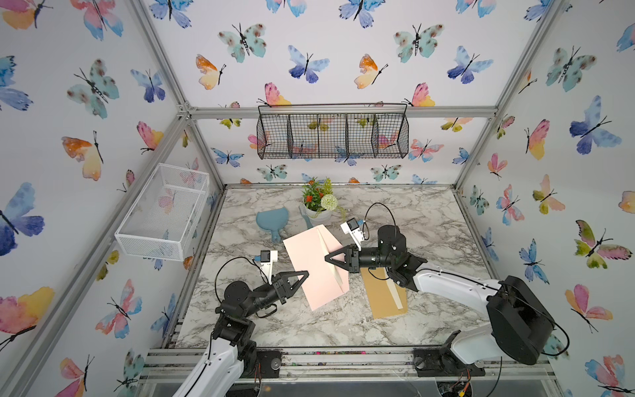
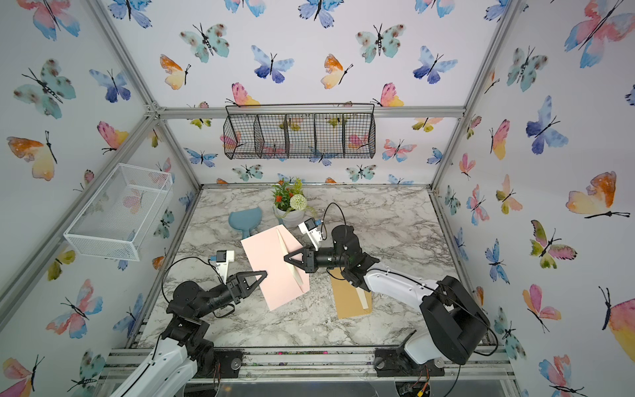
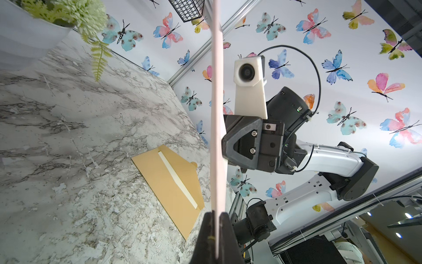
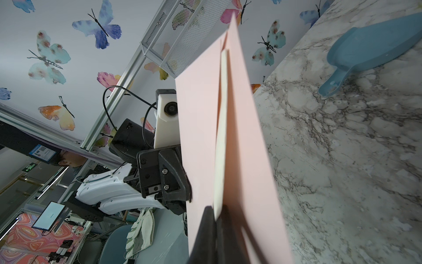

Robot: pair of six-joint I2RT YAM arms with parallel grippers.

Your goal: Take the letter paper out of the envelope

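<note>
A pink envelope (image 1: 305,254) hangs above the table between my two grippers. Its left edge runs into the fingertips of my left gripper, which is shut on it. Out of the envelope's opening a thin cream edge of the letter paper (image 4: 221,132) shows between the pink panel and flap; most of the sheet is hidden inside. My right gripper is shut on this cream edge, its tips at the opening. From above, the left gripper (image 1: 306,273) comes from the lower left and the right gripper (image 1: 326,258) from the right.
A brown envelope (image 1: 377,294) with a cream strip lies on the marble table below the right arm. A blue dustpan (image 1: 272,221) and a potted plant (image 1: 320,201) stand behind. The table's right rear is clear.
</note>
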